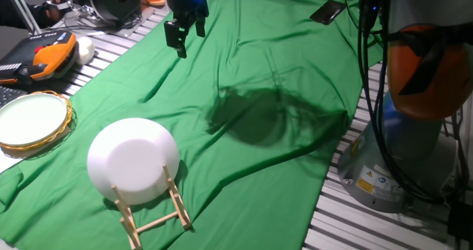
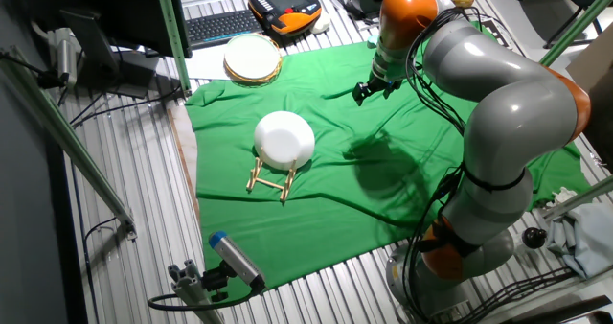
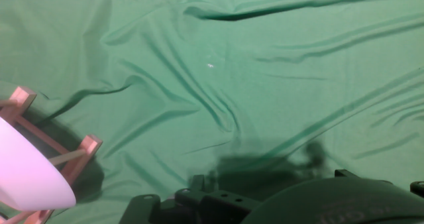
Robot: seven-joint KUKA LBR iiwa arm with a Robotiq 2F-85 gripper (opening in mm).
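A white plate [image 1: 133,157] leans on a small wooden rack [image 1: 157,222] with upright pegs, on the green cloth. From the other side, the plate [image 2: 284,139] and rack [image 2: 271,183] stand left of the cloth's middle. My gripper [image 1: 191,43] hangs above the cloth, well apart from the plate, its fingers spread and nothing visible between them. The same gap shows at the gripper [image 2: 374,96] in exterior view 2. Only part of the plate [image 3: 30,174] enters the wrist view at lower left; dark gripper parts cover the bottom edge there, the fingertips not clear.
A round basket [image 2: 253,57] with a pale inside sits by the cloth's corner, near an orange-black control pendant [image 2: 285,10] and a keyboard [image 2: 222,27]. A dark phone-like slab [image 1: 327,12] lies at the cloth's far edge. Mid-cloth is wrinkled but clear.
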